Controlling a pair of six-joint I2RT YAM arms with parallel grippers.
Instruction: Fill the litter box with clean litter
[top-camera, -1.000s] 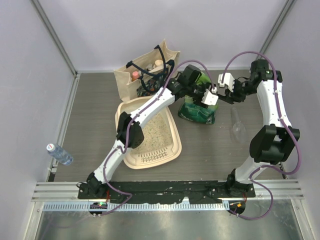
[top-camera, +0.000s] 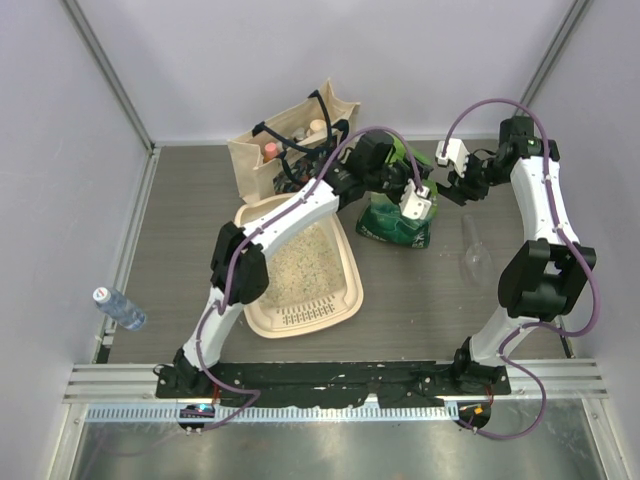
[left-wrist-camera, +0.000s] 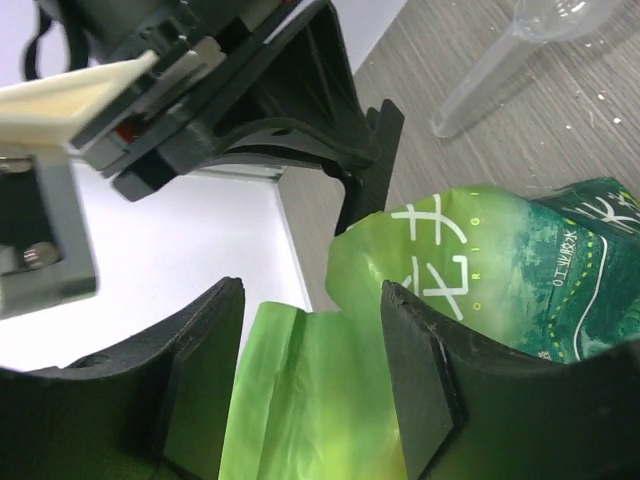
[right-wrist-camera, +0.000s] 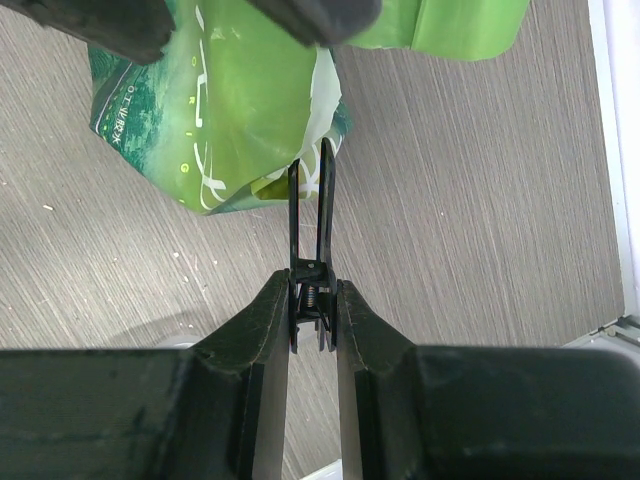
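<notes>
The green litter bag (top-camera: 395, 225) stands on the floor right of the cream litter box (top-camera: 352, 290), which has pale litter (top-camera: 303, 270) in it. In the left wrist view, my left gripper is over the light-green bag top (left-wrist-camera: 310, 390), its fingers apart on either side of that plastic. Whether they touch it, I cannot tell. My right gripper is shut on black spring snips (right-wrist-camera: 325, 215). Their blade tips reach the bag's side edge (right-wrist-camera: 318, 110), where a pale edge of the plastic shows. From above, both grippers partly hide the bag's top.
A clear scoop (top-camera: 477, 258) lies on the floor right of the bag. Behind the box stands a beige tote (top-camera: 250, 165) with bottles inside. A blue bottle (top-camera: 120, 308) is at far left. Bare floor (top-camera: 405, 315) lies in front of the bag.
My left arm's elbow has swung to the left and toward the front, and its hand has shifted slightly. The right arm has moved a little to the left. Bag base, box and scoop look unmoved.
</notes>
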